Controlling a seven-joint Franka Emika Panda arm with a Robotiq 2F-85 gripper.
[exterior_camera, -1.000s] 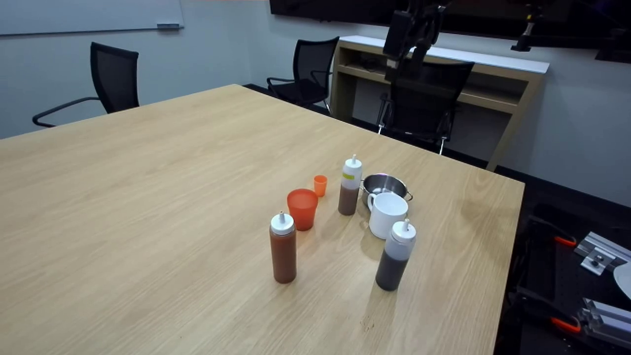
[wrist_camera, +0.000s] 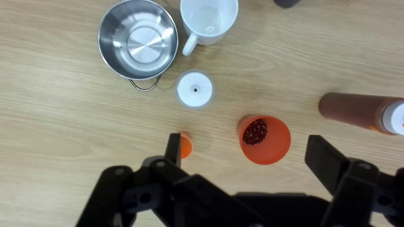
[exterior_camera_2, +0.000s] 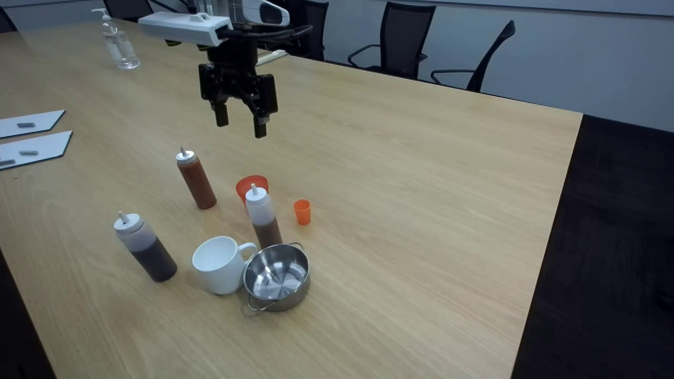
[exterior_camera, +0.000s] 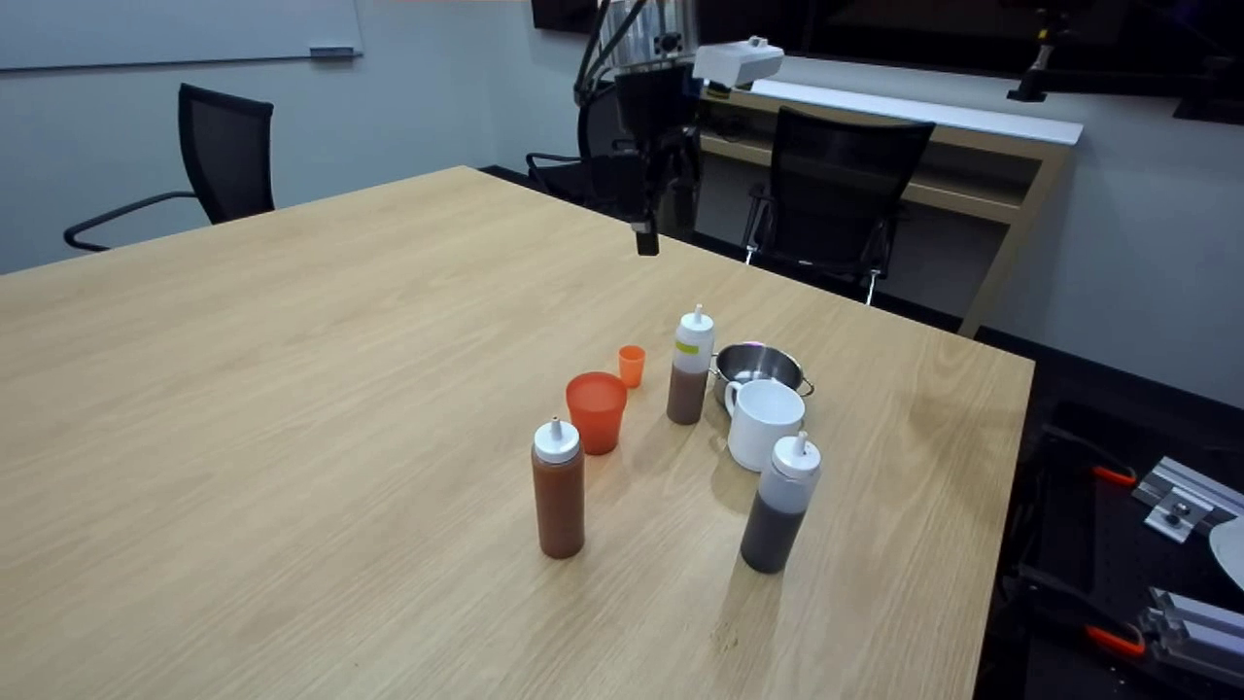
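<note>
My gripper hangs open above the table, its two black fingers wide apart and nothing held between them. Below it in the wrist view stands a red-orange cup (wrist_camera: 272,145) with dark red beads in its bottom. A small orange cup (wrist_camera: 185,147) is partly covered by the left finger. Upright bottles stand nearby: one with brown sauce in its lower part (exterior_camera: 688,379), a full reddish-brown one (exterior_camera: 560,502) and a dark one (exterior_camera: 775,519). A white mug (exterior_camera_2: 221,268) is beside a steel pot (exterior_camera_2: 297,293); both look empty.
The table (exterior_camera: 292,350) is bare over a wide area on the orange cups' side. Whiteboards (exterior_camera_2: 38,150) and a clear pump bottle (exterior_camera_2: 120,47) lie farther off in exterior view 2. Chairs stand around the table.
In exterior view 1 my gripper has come down and moved left, from in front of the back chair to over the table. The objects on the table have not moved.
</note>
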